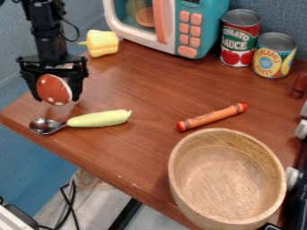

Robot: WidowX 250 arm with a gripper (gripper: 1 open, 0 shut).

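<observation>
The black gripper (pixel 54 83) hangs over the left edge of the table, around a red-brown oval object with white marks (pixel 50 89); it appears shut on it. Just below lies a metal spoon (pixel 46 125) with a pale yellow-green handle (pixel 100 118). An orange crayon (pixel 210 117) rests mid-right, and a wooden bowl (pixel 227 175) stands at the near right.
A toy microwave (pixel 192 31) stands at the back, with a yellow object (pixel 100 42) to its left. A tomato sauce can (pixel 239 40), a second can (pixel 274 56) and a small bottle (pixel 299 87) are at the back right. The table's middle is clear.
</observation>
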